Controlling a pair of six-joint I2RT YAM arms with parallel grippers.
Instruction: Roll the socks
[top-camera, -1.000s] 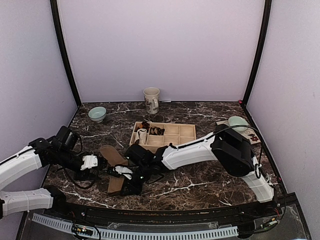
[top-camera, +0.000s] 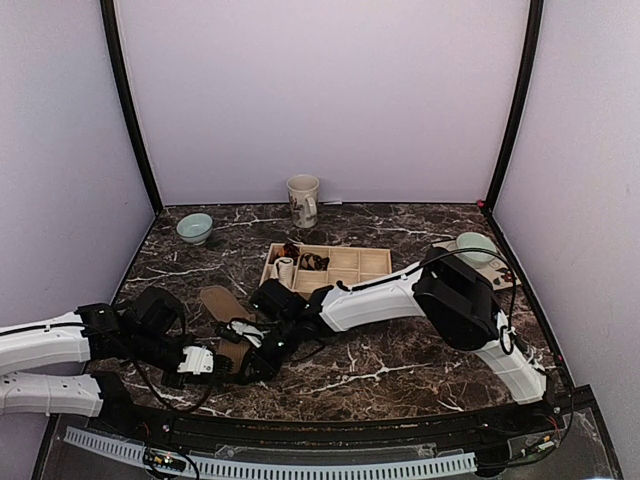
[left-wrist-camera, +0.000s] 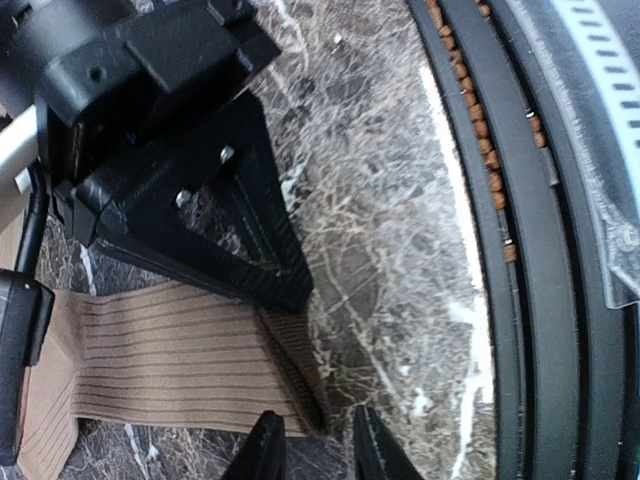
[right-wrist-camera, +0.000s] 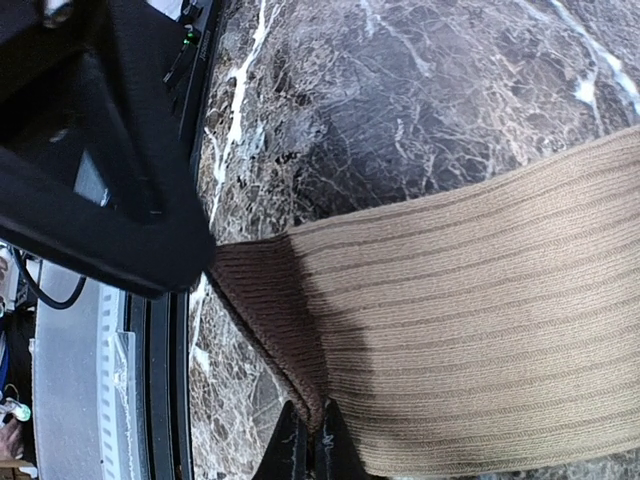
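Observation:
A tan ribbed sock lies flat on the dark marbled table, its dark brown cuff toward the front. At one corner of the cuff, my right gripper is shut, with the brown edge pinched at its fingertips. The opposite cuff corner lies close to my left gripper, whose fingers stand a little apart with the corner just in front of the gap. In the top view both grippers cover the cuff end, and the sock's toe is in plain view.
Behind the sock stands a wooden divided box with rolled items in its left compartments. A mug and a pale bowl are at the back, another bowl at the right. The front right table is clear.
My left gripper has moved right and toward the front, up to the sock's cuff end. The right arm has shifted only slightly, and the sock lies nearly as before.

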